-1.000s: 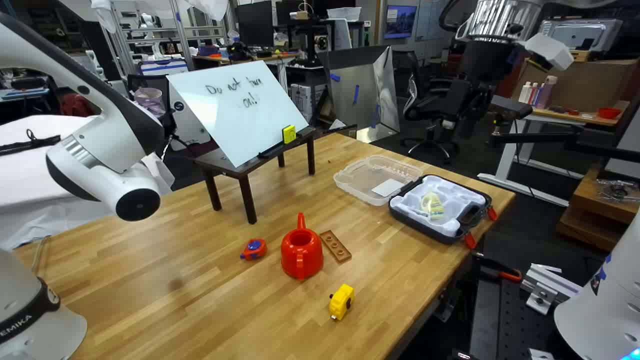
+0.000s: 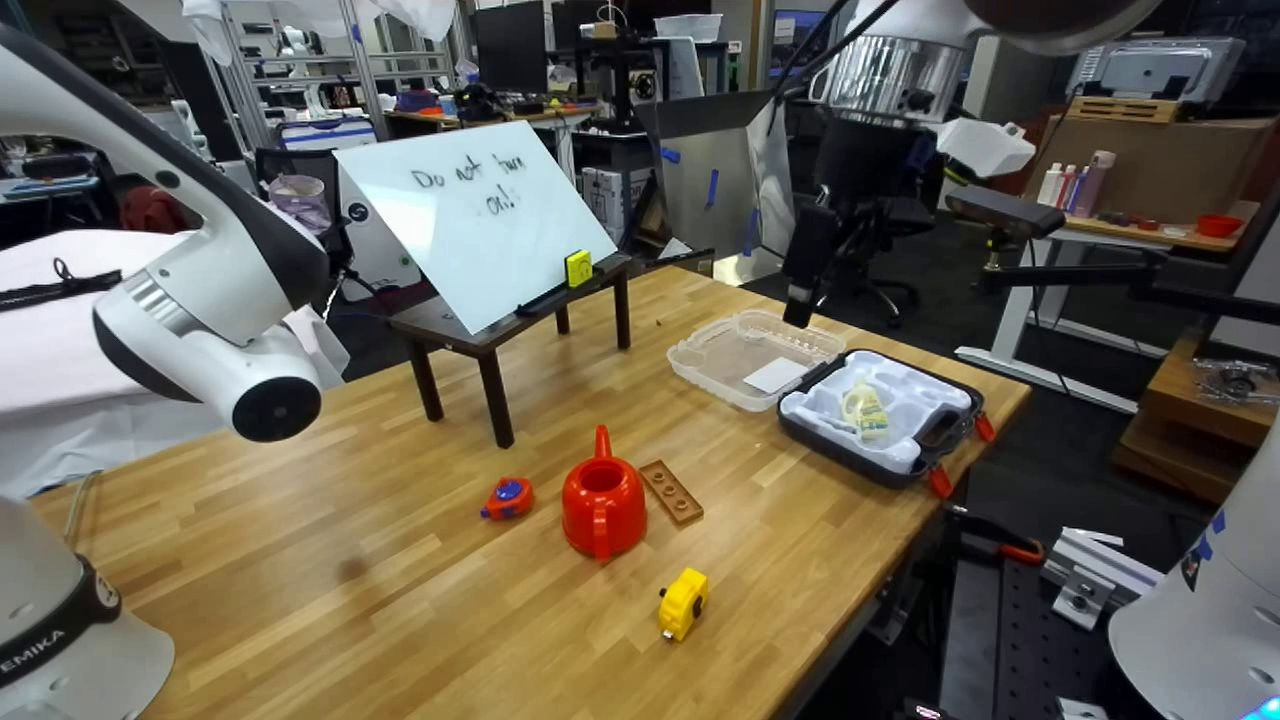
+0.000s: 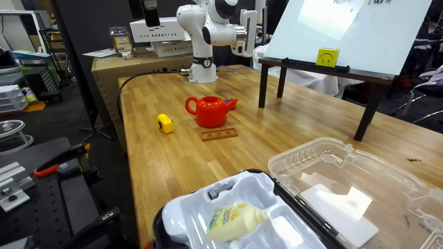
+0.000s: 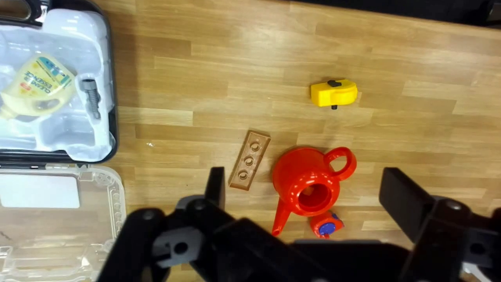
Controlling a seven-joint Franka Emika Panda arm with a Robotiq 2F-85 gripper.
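My gripper is open and empty, its two black fingers spread wide high above the table. Between and below them in the wrist view appears a red teapot [image 4: 298, 174], upright, with its handle and spout visible. Touching or very near it is a small red tape measure [image 4: 325, 225] with a blue centre. A brown board [image 4: 249, 160] with three round holes lies beside the teapot. Apart from these sits a yellow tape measure [image 4: 334, 93]. One black finger [image 2: 811, 254] shows in exterior view 1, with the other hard to make out.
An open black case [image 2: 828, 462] with a white insert holds a yellowish bottle [image 3: 232, 222] and a grey bolt [image 3: 220, 190]. Its clear lid [image 2: 708, 368] lies flat alongside. A whiteboard [image 2: 480, 216] leans on a low dark stand [image 2: 494, 402]. Another white arm [image 2: 216, 324] stands at the left.
In exterior view 1 my arm has moved left and the gripper now hangs in front of the chair, nearer the clear lid in the picture. The things on the table have not moved.
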